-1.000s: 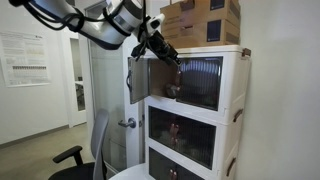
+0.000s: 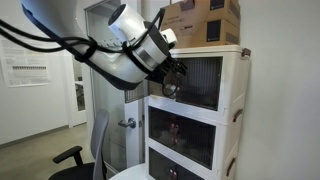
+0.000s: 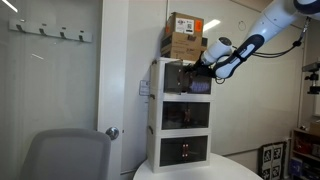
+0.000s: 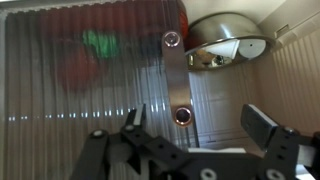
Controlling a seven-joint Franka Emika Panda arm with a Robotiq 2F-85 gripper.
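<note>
A white cabinet (image 2: 243,75) with dark ribbed doors holds stacked compartments. At its top compartment, my gripper (image 2: 172,77) is close to the door front. In the wrist view the gripper stands open, its fingers (image 4: 262,127) on either side of the lower end of a brown strap handle (image 4: 176,70). Whether they touch the strap I cannot tell. The handle is on a translucent ribbed door (image 4: 90,110), through which green and red shapes show blurred. Beside that door's edge the compartment is open, and a metal bowl (image 4: 225,35) with things in it is visible inside.
Cardboard boxes (image 3: 184,36) are stacked on top of the cabinet. A round white table (image 3: 215,170) is at its base. An office chair (image 2: 97,145) stands to the left in exterior view 1, near a glass door. The wall to the right of the cabinet is bare there.
The arm has moved right and downward, bringing the gripper from the upper left of the top compartment to its door front. The arm now covers much of the open left side.
</note>
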